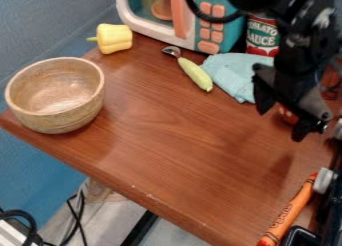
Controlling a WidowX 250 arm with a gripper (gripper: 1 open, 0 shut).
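My black gripper [283, 114] hangs low at the right side of the table, over a small reddish-orange object [287, 116] that is mostly hidden by it; I cannot tell whether the fingers are shut on it. A wooden bowl [55, 95] sits at the left. A yellow pepper [112, 38] lies at the back left, and a pale corn cob [197, 74] with a spoon [171, 52] lies beside a light blue cloth [234, 70].
A toy microwave [150, 12] and a tomato can [263, 36] stand at the back. An orange crayon-shaped tube [287, 215] lies at the front right. The table's middle [160, 140] is clear.
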